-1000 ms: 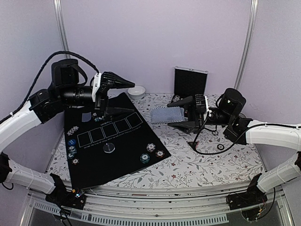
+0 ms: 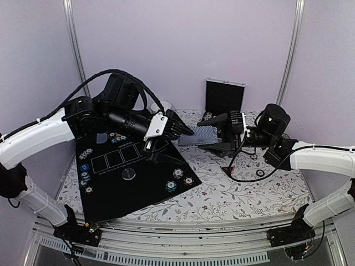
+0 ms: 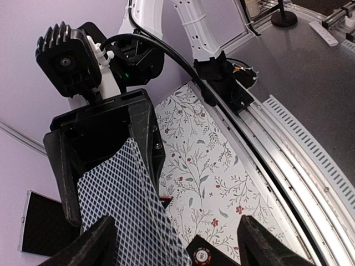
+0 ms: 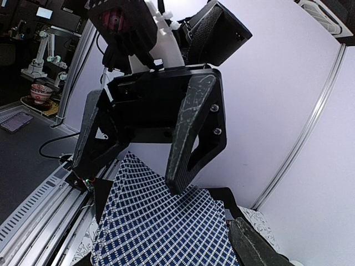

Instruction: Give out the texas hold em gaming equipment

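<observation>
A blue-and-white checked deck of cards [image 2: 204, 134] is held up over the table, with my right gripper [image 2: 198, 135] shut on it. In the right wrist view the deck [image 4: 161, 227] reaches across between that gripper's fingers [image 4: 252, 244]. My left gripper [image 2: 188, 147] faces it from the left, open, its upper finger at the deck's free end. From the left wrist, the deck [image 3: 122, 205] enters between the left fingers; whether they touch it I cannot tell. Below lies the black poker mat [image 2: 122, 202], its card boxes partly behind the left arm.
Poker chips [image 2: 171, 186] lie on the mat's right corner, more chips [image 2: 84, 176] along its left side, and a round silver disc [image 2: 128, 174] near the middle. An open black case [image 2: 224, 97] stands at the back. Clear floral tabletop [image 2: 249, 197] lies at front right.
My left gripper has come rightward and down from above the mat to the deck's free end, covering much of the bowl behind. The right arm and the deck stay put.
</observation>
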